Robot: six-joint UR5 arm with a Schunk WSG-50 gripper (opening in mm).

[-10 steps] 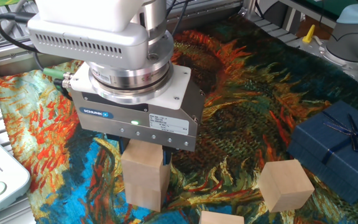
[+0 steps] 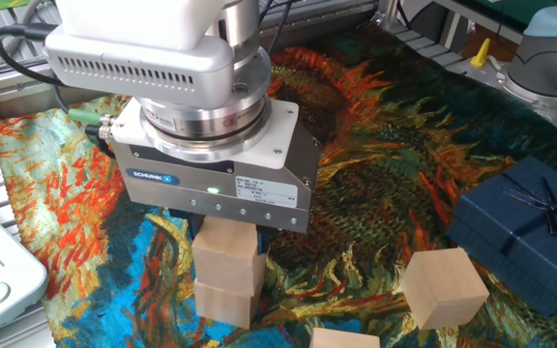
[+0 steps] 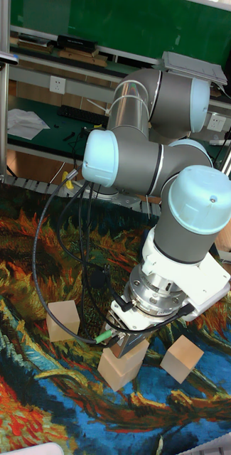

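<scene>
Two pale wooden blocks stand one over the other below the gripper in exterior view 2. My gripper [image 2: 229, 242] points down, its dark fingers [image 2: 261, 243] on opposite sides of the upper block [image 2: 225, 255], and it appears shut on that block. Directly beneath is the lower block [image 2: 223, 305], and the upper one sits slightly offset from it. In exterior view 3 the upper block [image 3: 124, 355] is partly hidden by the arm; whether a gap separates the two blocks cannot be told.
A loose wooden block [image 2: 444, 288] lies to the right, and another block [image 2: 344, 339] is cut off at the bottom edge. Farther right sits a blue gift box [image 2: 525, 232]. A white device [image 2: 3, 275] stands at left. Patterned cloth [image 2: 375, 184] covers the table, clear behind the blocks.
The gripper and upper block have shifted slightly right together in exterior view 2. The upper block's lower edge now stands out against the lower block. The other blocks have stayed put.
</scene>
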